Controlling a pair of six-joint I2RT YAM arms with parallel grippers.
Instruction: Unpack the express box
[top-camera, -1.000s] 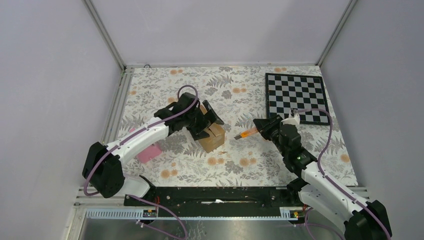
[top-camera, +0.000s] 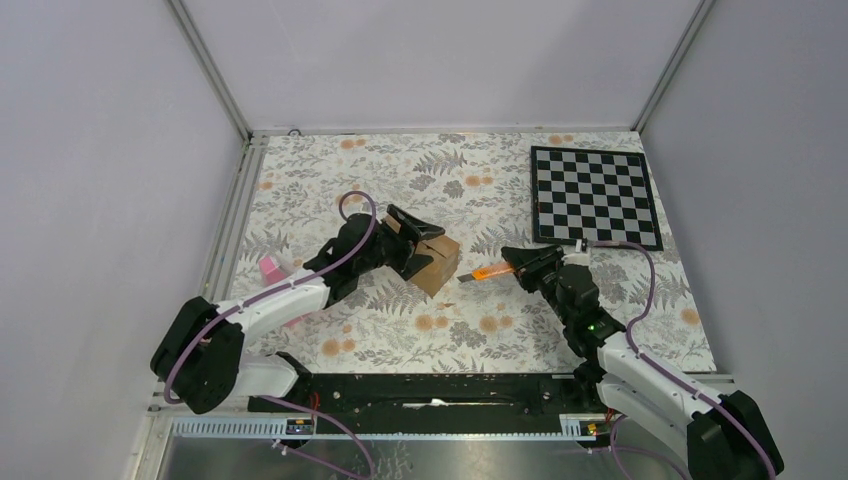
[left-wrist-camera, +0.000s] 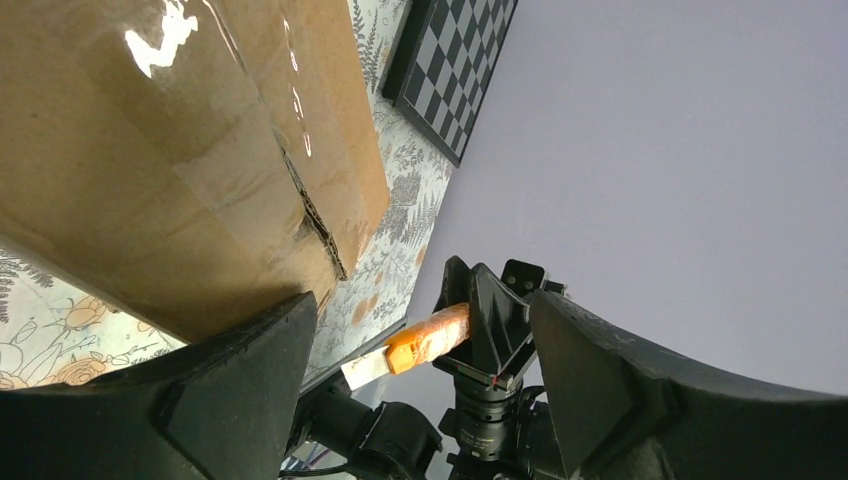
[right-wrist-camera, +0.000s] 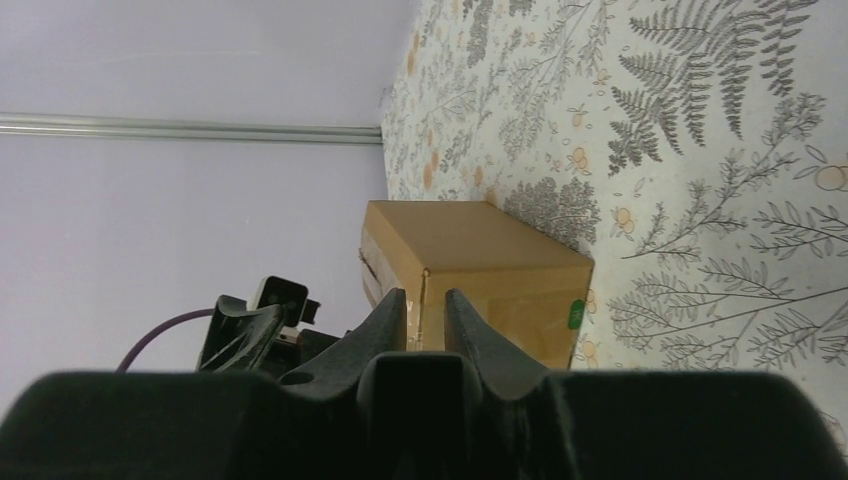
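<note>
A taped brown cardboard box (top-camera: 437, 267) lies on the patterned cloth left of the table's middle, partly covered by my left gripper (top-camera: 425, 248). In the left wrist view, clear tape shines on the box (left-wrist-camera: 150, 170) and a split seam runs toward its corner. The left fingers (left-wrist-camera: 255, 375) stand partly open, one close to the box edge. My right gripper (top-camera: 530, 263) is shut on an orange utility knife (top-camera: 492, 271), its blade pointing left at the box, with a small gap between. The knife cannot be made out in the right wrist view.
A black-and-white checkered board (top-camera: 596, 198) lies at the back right. Something pink (top-camera: 271, 269) is partly hidden under the left arm. Cloth shows bare behind the box and in front of it.
The box has shifted a little right and turned slightly. The left gripper has turned and shifted with it, its arm nearer the front. The right gripper and knife have edged left.
</note>
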